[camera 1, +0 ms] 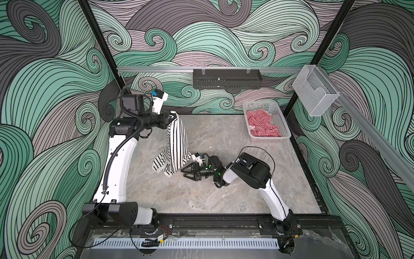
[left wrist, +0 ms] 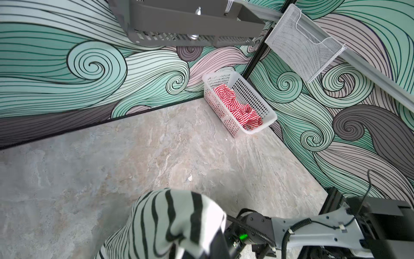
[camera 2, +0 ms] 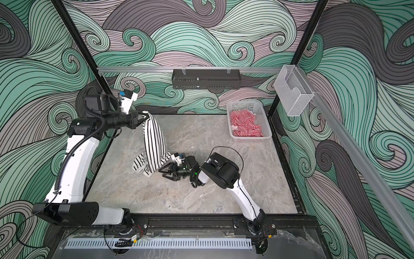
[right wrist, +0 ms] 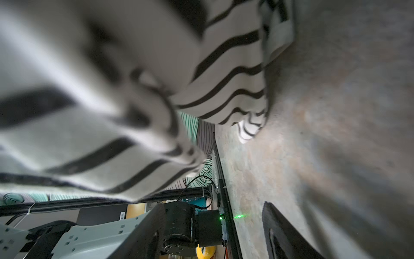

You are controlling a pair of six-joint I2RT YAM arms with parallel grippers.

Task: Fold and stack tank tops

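A black-and-white striped tank top (camera 1: pixel 176 144) hangs from my raised left gripper (camera 1: pixel 170 119), which is shut on its top edge; its lower part rests on the table at left of centre. My right gripper (camera 1: pixel 186 171) is low over the table just right of the cloth's bottom, its fingers apart with nothing between them. In the right wrist view the cloth (right wrist: pixel 228 82) fills the upper left, above the open fingers. In the left wrist view the bunched top of the cloth (left wrist: pixel 168 220) covers most of the left gripper's fingertips.
A white basket (camera 1: pixel 280 129) with red-and-white striped cloth (camera 1: pixel 261 123) stands at the back right. A wire holder (camera 1: pixel 314 90) and a black tray (camera 1: pixel 226 78) hang on rails above. The table (camera 1: pixel 215 198) is bare at the front and back centre.
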